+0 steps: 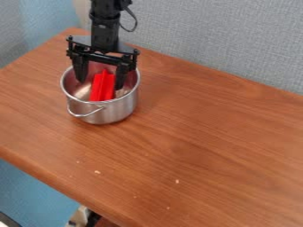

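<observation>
A steel pot (101, 110) with a wire handle sits on the wooden table at the left back. A red object lies inside it. My black gripper (102, 73) stands open over the pot, its fingers reaching down to the rim and partly into it, on either side of the red object as seen from here. Whether the fingers touch it I cannot tell.
The wooden table (213, 151) is clear to the right and front. A pale wall runs along the back, and the table's edge shows at the lower left, with a small object below it.
</observation>
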